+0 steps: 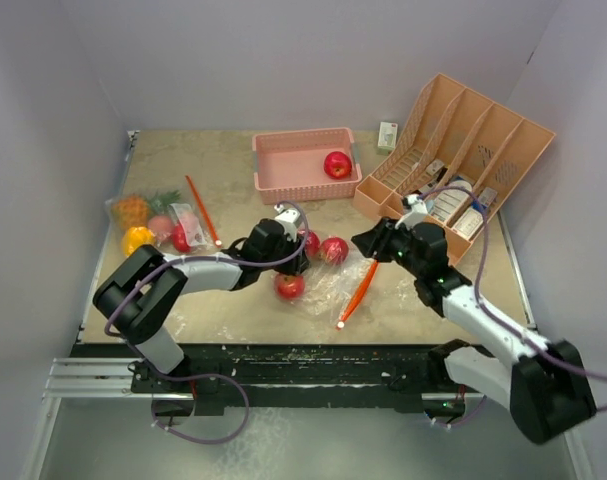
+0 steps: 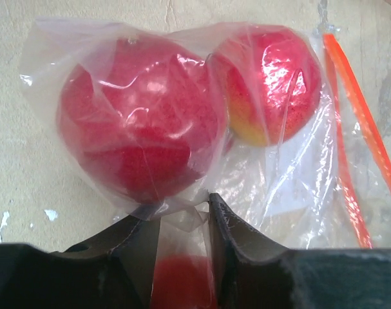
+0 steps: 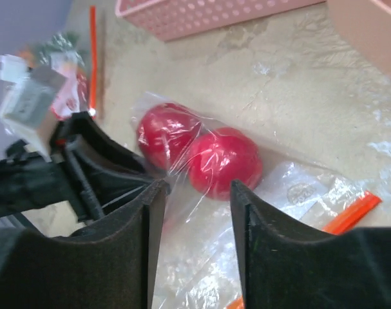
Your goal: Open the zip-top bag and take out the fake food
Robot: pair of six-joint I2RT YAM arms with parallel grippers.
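Note:
A clear zip bag (image 2: pixel 298 187) holds red fake fruits (image 1: pixel 332 250), with another red fruit (image 1: pixel 289 288) at its lower left. An orange zip seal (image 1: pixel 358 292) runs along its right side. My left gripper is at the bag between the fruits, bag film between or beside its fingertips; how tightly it closes is unclear. My right gripper stands open over the bag, right of the fruits, nothing held.
A pink basket (image 1: pixel 283 180) with one apple stands at the back. A peach-coloured plastic divider box (image 1: pixel 513 150) is at the right. Another bag of fruit (image 1: pixel 133 212) with an orange zip seal lies left.

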